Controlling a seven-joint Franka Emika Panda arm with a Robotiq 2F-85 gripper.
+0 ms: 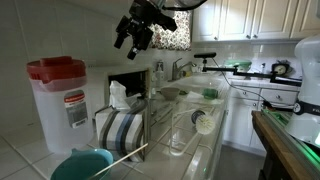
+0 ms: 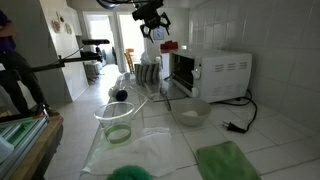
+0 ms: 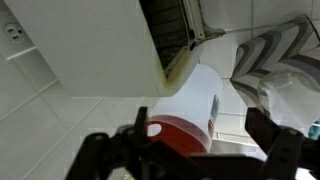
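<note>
My gripper [image 1: 129, 44] hangs open in the air above the counter, with nothing between its fingers, as exterior view 1 shows. Below it stands a striped box [image 1: 123, 133] with white tissue [image 1: 119, 95] poking out of its top. To the left is a white container [image 1: 63, 105] with a red lid. In the wrist view, the two dark fingers [image 3: 262, 128] spread apart at the bottom, above the container [image 3: 189, 105] and the tissue [image 3: 289, 98]. Exterior view 2 has the gripper [image 2: 155, 28] high at the back, near the red lid [image 2: 169, 46].
A white toaster oven [image 2: 215, 78] stands against the wall. A teal bowl [image 1: 85, 165] sits at the near left. Along the counter are a clear container [image 2: 117, 122], a beige bowl [image 2: 190, 112], a green cloth [image 2: 226, 161] and a white cloth [image 2: 140, 152].
</note>
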